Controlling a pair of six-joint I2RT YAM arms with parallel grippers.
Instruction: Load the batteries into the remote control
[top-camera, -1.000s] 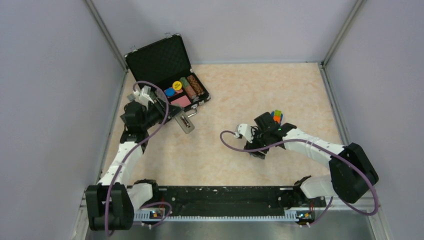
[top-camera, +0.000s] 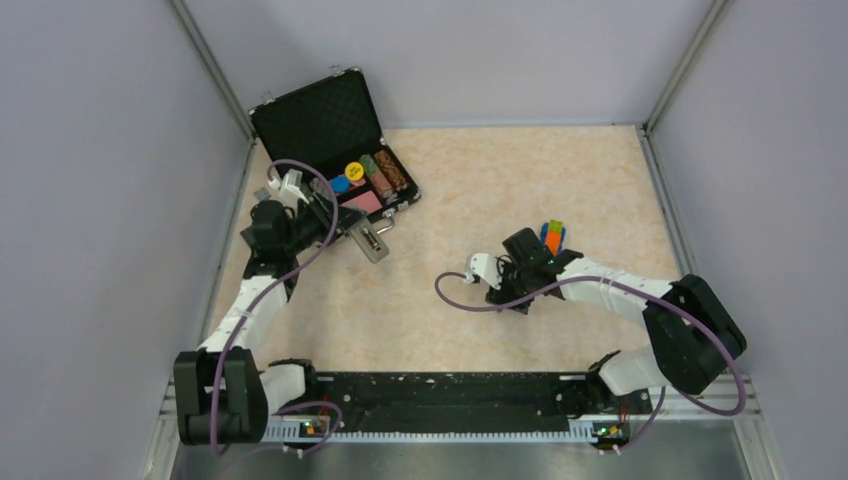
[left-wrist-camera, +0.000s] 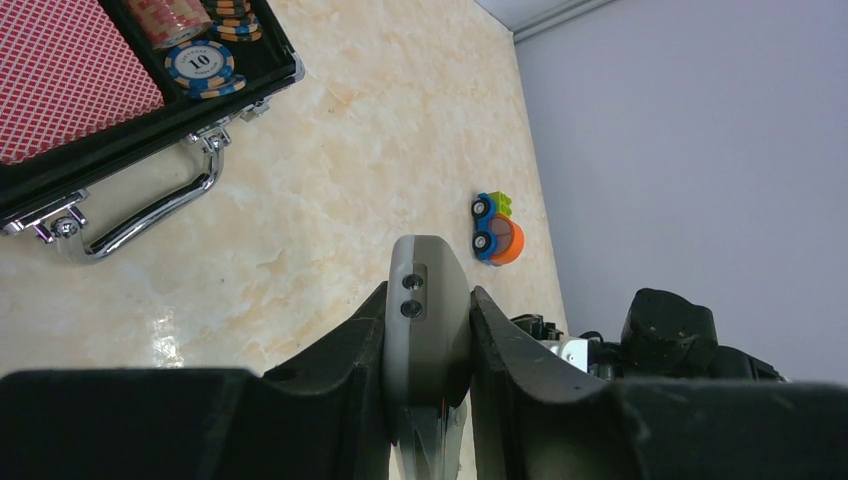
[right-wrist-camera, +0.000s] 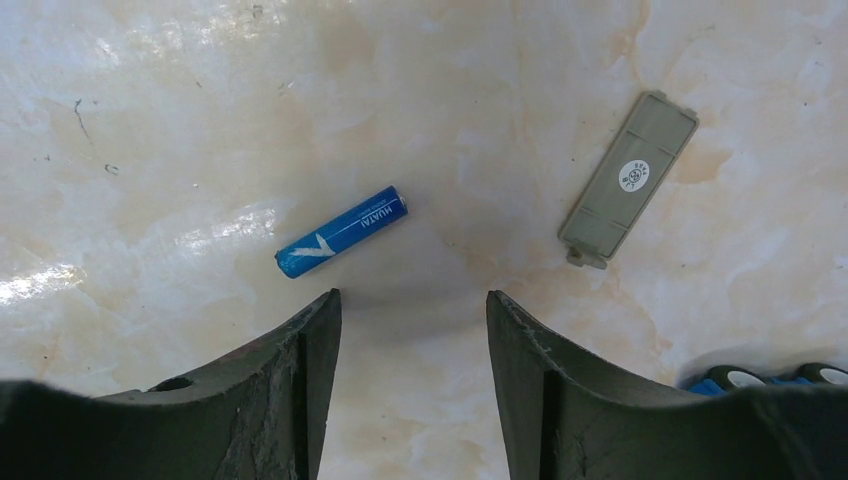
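Observation:
My left gripper is shut on the grey remote control (top-camera: 369, 241), held with its battery compartment upward beside the open case. My right gripper stands part open, low over the table, nothing between its fingers. In the right wrist view a blue battery (right-wrist-camera: 341, 232) lies just beyond its left finger, and the grey battery cover (right-wrist-camera: 627, 180) lies to the upper right.
An open black poker chip case (top-camera: 318, 130) stands at the back left. A colourful toy vehicle (top-camera: 553, 234) sits right of centre, near my right arm. The middle of the table (top-camera: 460, 180) is clear.
My right arm has shifted slightly to the left in the top view. My left arm has moved only slightly, still holding the remote control.

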